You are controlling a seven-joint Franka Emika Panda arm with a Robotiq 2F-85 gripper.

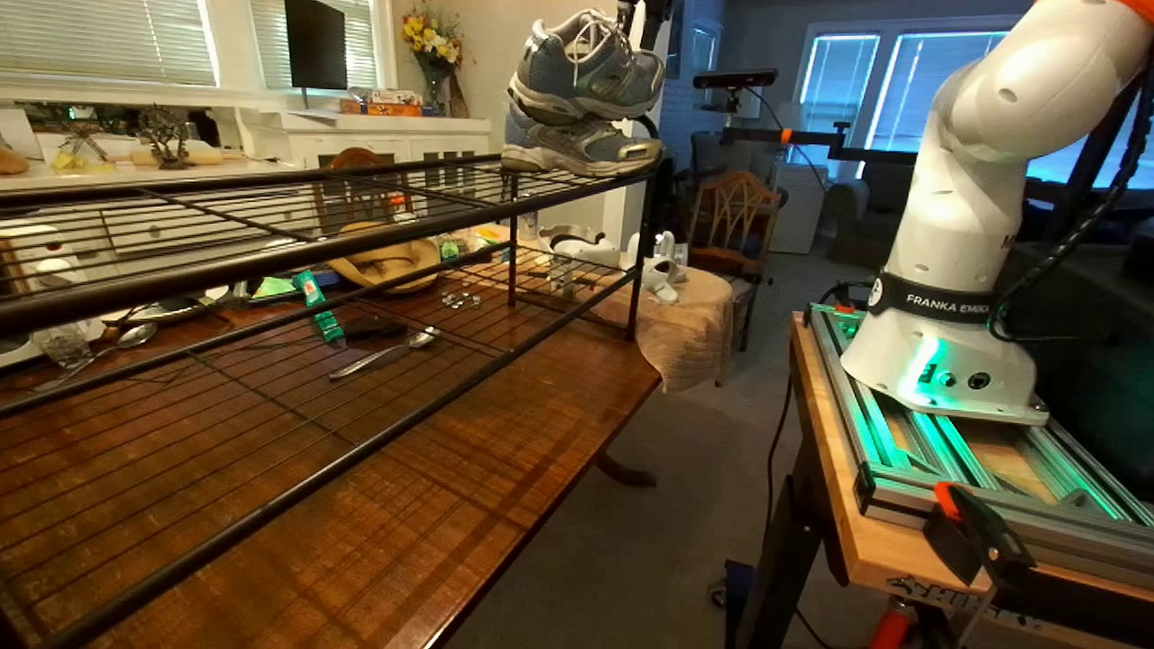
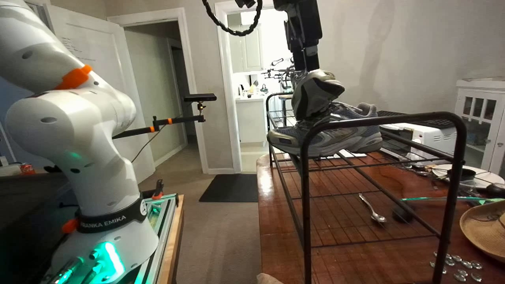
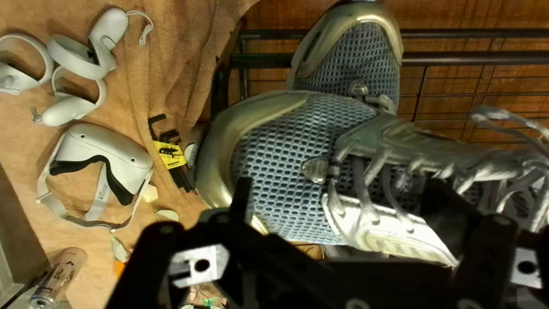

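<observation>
Two grey-blue running shoes are stacked at one end of the black wire rack's top shelf. The lower shoe lies on the wires. Across it sits the upper shoe, turned at an angle to the one below. In the wrist view the upper shoe's mesh toe and laces fill the middle, and the lower shoe's toe shows past it. My gripper is open, its dark fingers wide apart over the upper shoe. Whether either finger touches it, I cannot tell.
The rack stands on a wooden table; its top shelf is bare away from the shoes. Under it lies a spoon. A cloth-covered side table holds a white headset, controllers and hex keys.
</observation>
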